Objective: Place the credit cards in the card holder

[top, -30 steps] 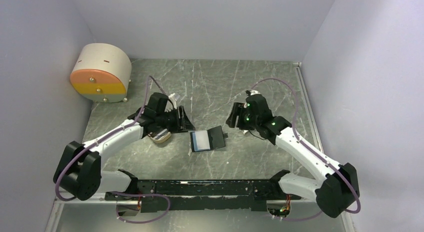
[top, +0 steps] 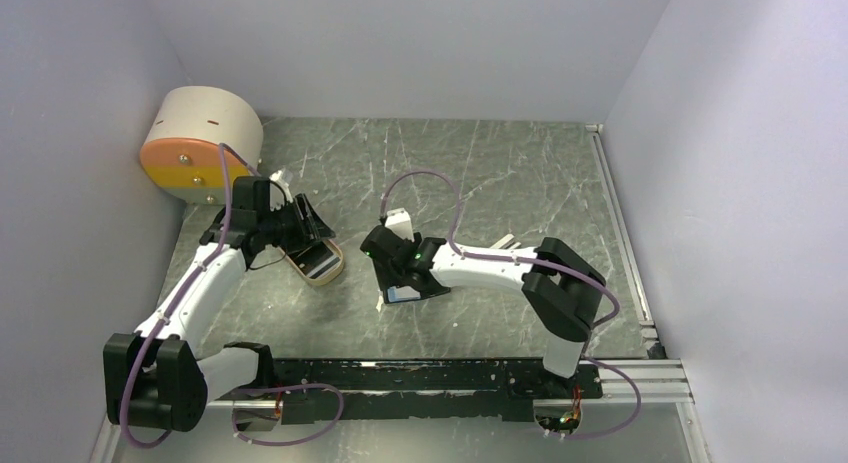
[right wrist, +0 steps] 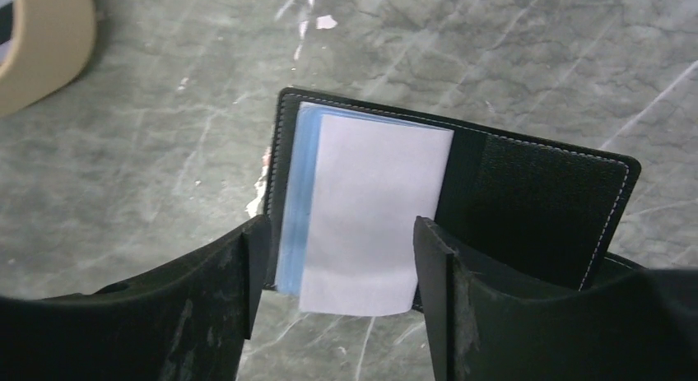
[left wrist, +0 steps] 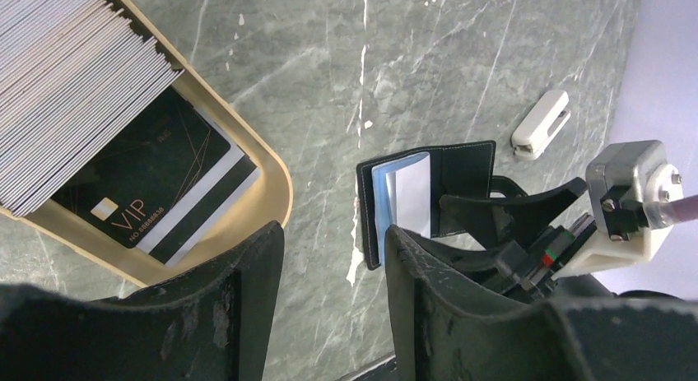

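Observation:
A tan box holds black VIP cards behind a stack of white card edges. My left gripper is open over the box's side, empty. The open black card holder, with white and pale blue sleeves, lies at the table's middle front. My right gripper hovers open above it, its fingers toward the sleeves' lower part, nothing seen held. In the top view the right arm hides much of the holder.
A striped drawer cabinet stands at the back left. A small white object lies to the right of the holder, partly behind the right arm in the top view. The back of the marble table is otherwise clear. Walls border the sides.
My right gripper has swung left, from right of the holder to over it.

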